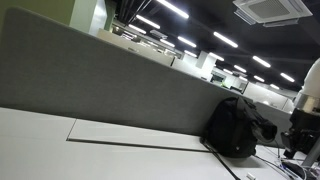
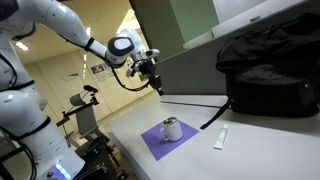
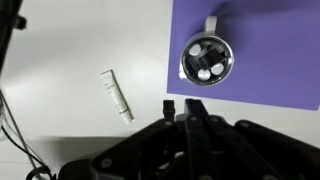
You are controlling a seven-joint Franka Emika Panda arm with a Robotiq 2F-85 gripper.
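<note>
A metal mug [image 3: 207, 59] with a handle stands on a purple sheet [image 3: 270, 75], and dark and white round-ended pieces are inside it. To its left on the white table lies a small white tube [image 3: 116, 96]. My gripper shows at the bottom of the wrist view, below the mug and apart from it, shut with nothing visible between its fingers. From the second exterior view, the gripper [image 2: 156, 90] hangs above the table, behind the mug [image 2: 172, 129]. That view also has a white tube [image 2: 221, 136] to the right of the sheet [image 2: 155, 141].
A black backpack [image 2: 275, 75] rests on the table against the grey partition [image 2: 195, 68]. Cables [image 3: 18, 140] run along the wrist view's left edge. Bare white tabletop [image 2: 255, 155] lies to the right of the mug.
</note>
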